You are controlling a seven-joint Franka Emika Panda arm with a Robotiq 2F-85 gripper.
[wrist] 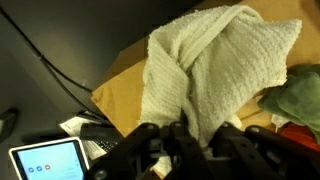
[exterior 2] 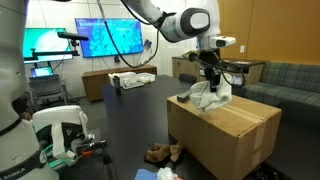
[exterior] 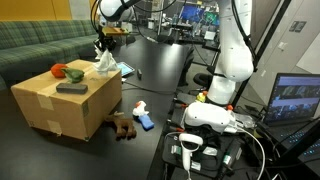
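Note:
A white cloth [wrist: 195,65] hangs from my gripper, which is shut on it. In exterior view 1 the cloth [exterior: 106,63] hangs at the far right edge of the cardboard box [exterior: 95,108], and in exterior view 2 the cloth [exterior 2: 210,96] drapes down in front of the box top [exterior 2: 245,118]. Whether its lower end touches the box I cannot tell. The gripper [exterior 2: 215,76] is above the box, its fingertips mostly hidden by the cloth in the wrist view.
On the box lie a red item [exterior: 59,71], a green item [exterior: 74,75] and a dark block [exterior: 72,89]. Beside it on the table are a brown stuffed toy [exterior: 124,128], a blue object [exterior: 146,122] and a red-and-white item [exterior: 140,107]. A tablet [wrist: 50,160] lies behind.

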